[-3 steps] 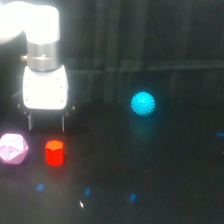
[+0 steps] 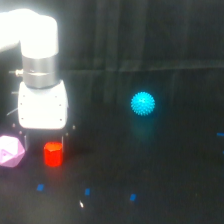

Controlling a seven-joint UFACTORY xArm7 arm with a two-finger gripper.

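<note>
A red block [image 2: 53, 155] stands on the dark table at the lower left. To its left is a pink faceted ball [image 2: 10, 151]. My white gripper [image 2: 45, 141] hangs from above, close over the red block and slightly left of its middle. Its thin dark fingers are faint against the background but appear spread apart, with the block's top near their level. Contact between them and the block cannot be made out. A blue spiky ball [image 2: 143, 104] rests well off to the right.
Small blue marks [image 2: 87, 191] dot the front of the dark surface. A little white mark [image 2: 81, 204] lies among them. The middle and right of the table are mostly clear.
My gripper has come down towards the red block. The pink ball sits slightly lower and further left in view; the red block and blue ball look almost unmoved.
</note>
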